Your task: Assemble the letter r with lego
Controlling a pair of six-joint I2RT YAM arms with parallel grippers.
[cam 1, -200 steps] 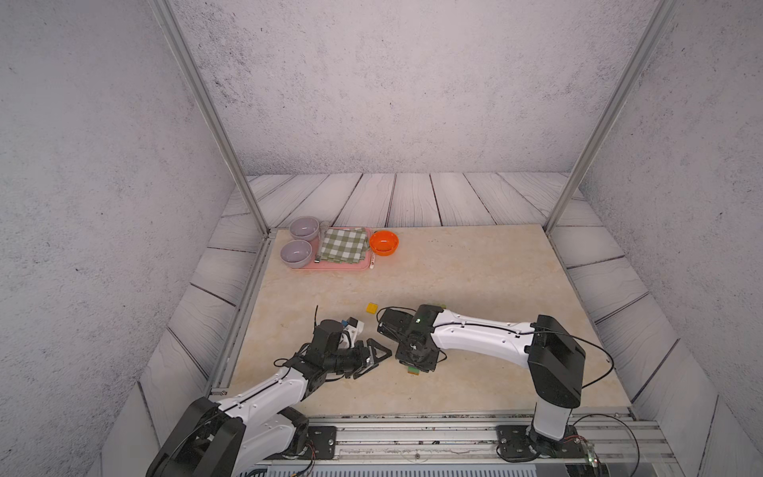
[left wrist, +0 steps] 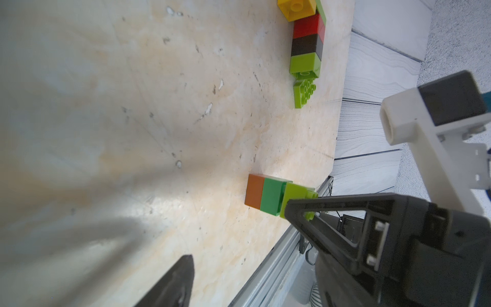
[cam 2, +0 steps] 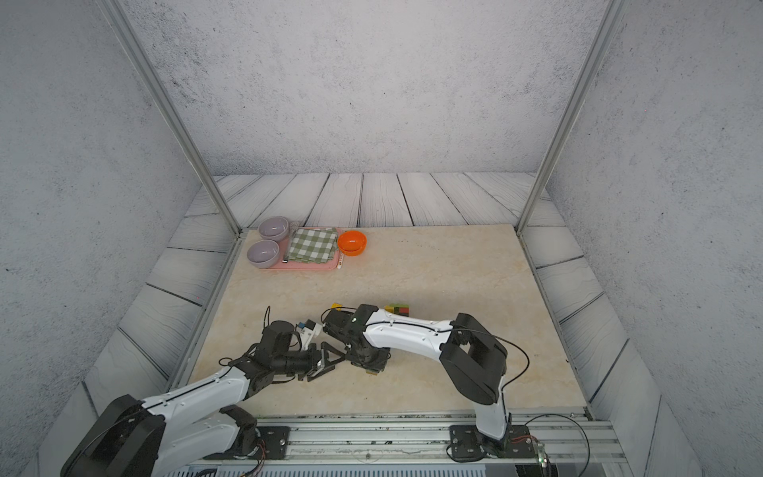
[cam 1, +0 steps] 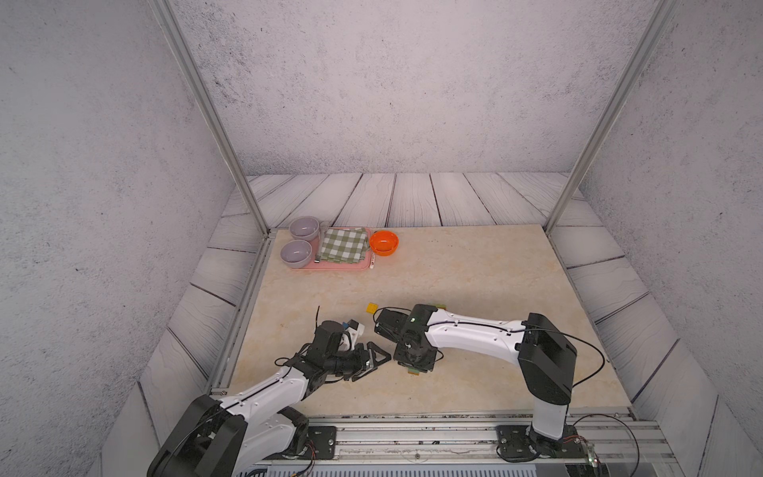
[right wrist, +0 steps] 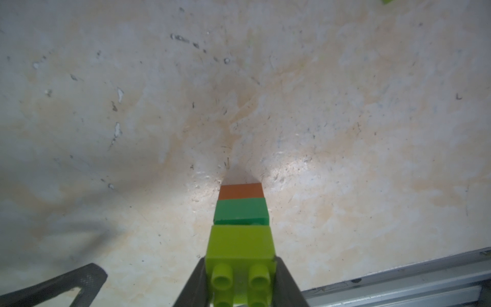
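Observation:
My right gripper is shut on a light green brick (right wrist: 238, 242), studs up in the right wrist view, which sits against a dark green brick (right wrist: 240, 209) and an orange-brown brick (right wrist: 240, 190) on the table; whether they are joined is hard to tell. In the left wrist view, my left gripper is part open near that stack, with nothing seen between its fingers. Farther off lies a row of yellow (left wrist: 296, 7), red (left wrist: 307, 26), dark (left wrist: 305, 45) and light green (left wrist: 304, 65) bricks, with a loose green brick (left wrist: 304, 93) beside it.
A pink tray (cam 1: 334, 266) with bowls and checked cloth, plus an orange bowl (cam 1: 384, 245), stands at the back left. A small yellow brick (cam 1: 371, 307) lies mid-table. The back right is clear; the table's front rail is close to the grippers.
The right arm has shifted slightly left in the top left view. The left arm is nearly unchanged.

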